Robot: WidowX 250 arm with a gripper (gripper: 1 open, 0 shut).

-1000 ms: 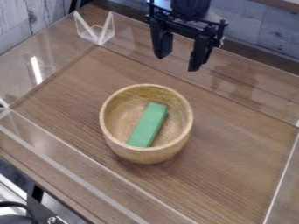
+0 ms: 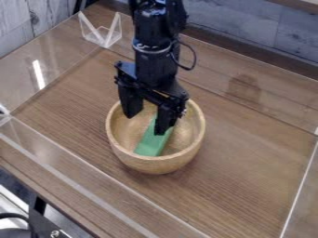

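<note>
A black robot arm reaches down from the top to my gripper [image 2: 152,110], which stands open over a round tan bowl [image 2: 187,153]. In the bowl lies a green elongated object [image 2: 152,141], partly under the gripper's right finger. The gripper is above the object; whether it touches it cannot be told.
The wooden table [image 2: 248,177] is mostly clear to the right and at the left. A clear plastic stand [image 2: 102,28] is at the back left. Black cables lie at the bottom left corner.
My gripper has come forward and down from the back of the table to over the bowl. The bowl and green object look unmoved.
</note>
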